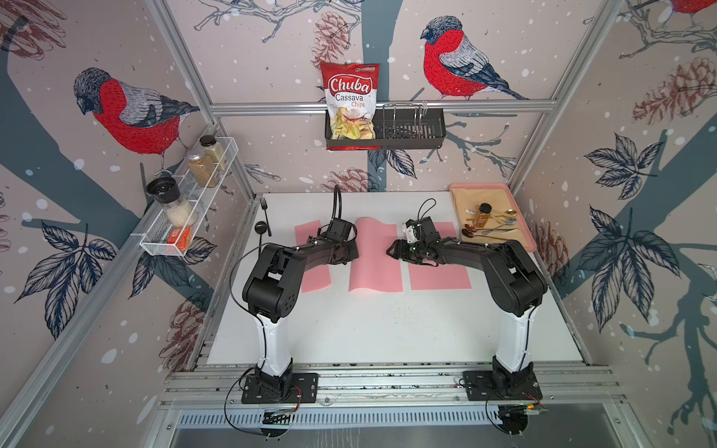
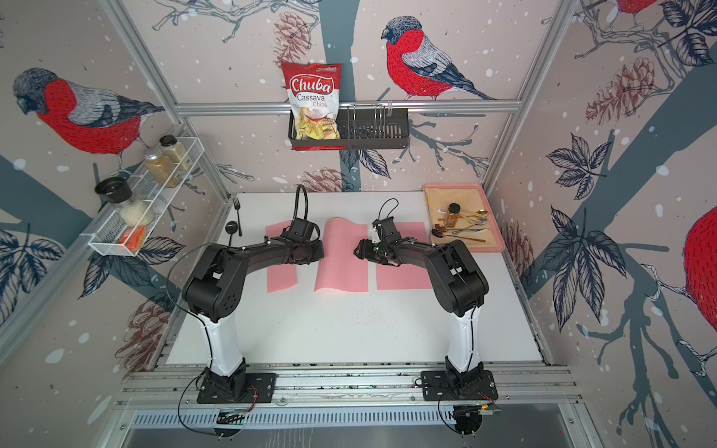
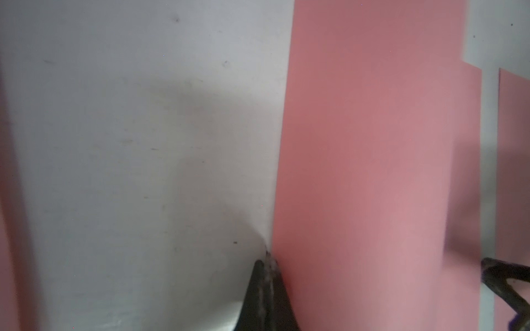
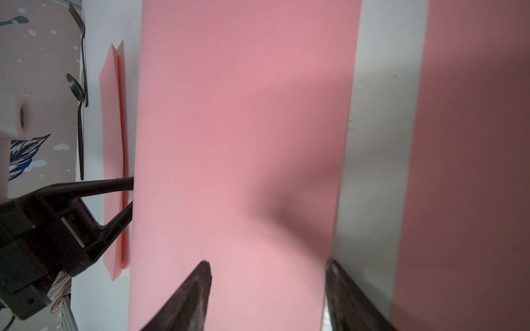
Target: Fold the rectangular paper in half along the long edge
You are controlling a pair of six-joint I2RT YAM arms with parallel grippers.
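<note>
The middle pink sheet [image 1: 377, 261] lies on the white table with a raised bulge along its left part and wavy short ends. At its left long edge, my left gripper is shut, its tips against that edge; whether the paper is pinched between them cannot be made out. From the right side, my right gripper stands open over the sheet's right part, nothing between its fingers. In the right wrist view one fingertip [image 4: 201, 273] is over the paper and the other is by the right edge. The bulge hides the left gripper's tips there.
A second pink sheet [image 1: 440, 276] lies to the right under the right arm, a third [image 1: 313, 280] under the left. A spoon [image 1: 260, 227] and fork are at the back left; a tray [image 1: 531, 242] with a jar and utensils is at the back right. The front table is clear.
</note>
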